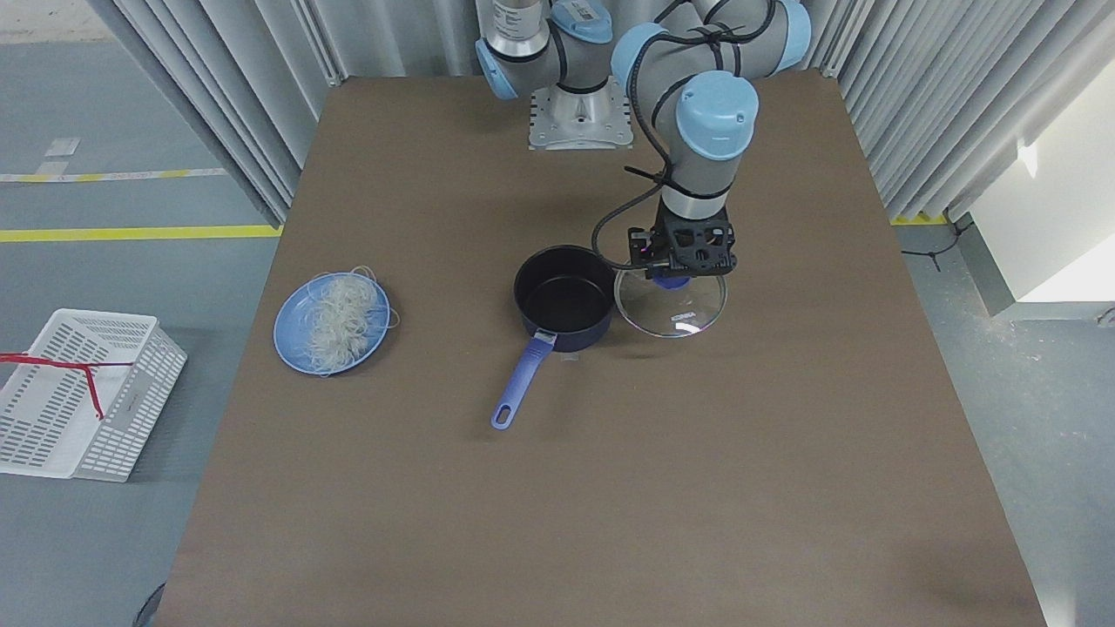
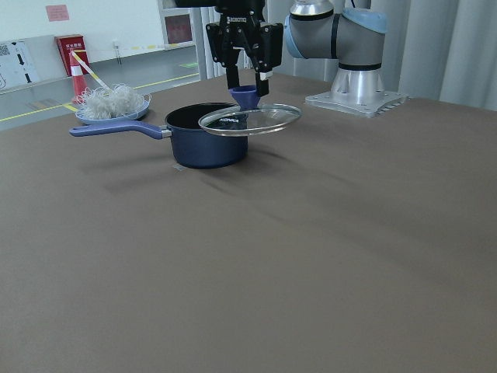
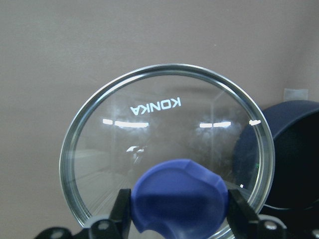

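My gripper (image 2: 247, 85) is shut on the blue knob (image 3: 179, 199) of a glass lid (image 1: 671, 313), which it holds in the air beside a dark blue pot (image 1: 564, 293) with a long blue handle (image 1: 520, 381). The pot stands uncovered on the brown table, its black inside showing in the front view. In the wrist view the lid fills the middle, partly over the pot's edge at the right.
A blue plate (image 1: 295, 345) of white noodle-like strands (image 1: 342, 313) lies left of the pot. The robot's base (image 2: 353, 101) is at the back. The table's front and right (image 1: 815, 439) are clear. A white basket stands on the floor to the left.
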